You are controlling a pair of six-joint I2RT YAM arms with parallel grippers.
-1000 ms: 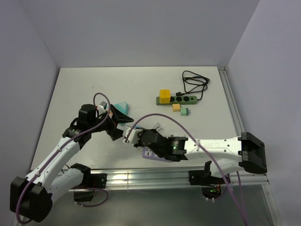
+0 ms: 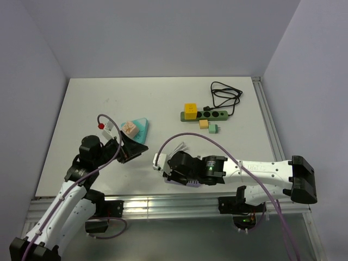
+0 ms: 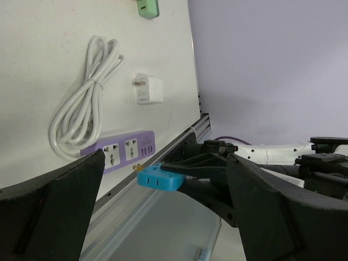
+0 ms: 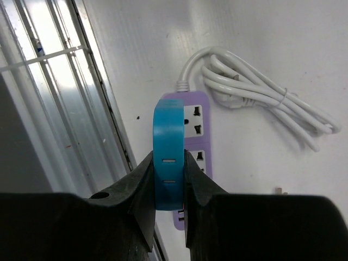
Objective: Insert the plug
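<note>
My right gripper is shut on a light-blue plug adapter, held over a lilac power strip with white sockets; in the left wrist view the adapter (image 3: 160, 177) shows slots and brass pins beside the strip (image 3: 143, 138). In the top view the right arm (image 2: 212, 171) hides much of the strip. My left gripper (image 2: 133, 147) is open, raised to the left of the right one, nothing between its fingers.
A white coiled cable (image 3: 87, 103) and white adapter (image 3: 149, 88) lie near the strip. A green strip (image 2: 223, 115) with black cord, small plugs (image 2: 213, 128) and a teal item (image 2: 140, 128) lie farther back. Metal rail runs along the front edge.
My left gripper has moved left, away from the right one. My right arm has shifted slightly to the right, carrying the blue adapter.
</note>
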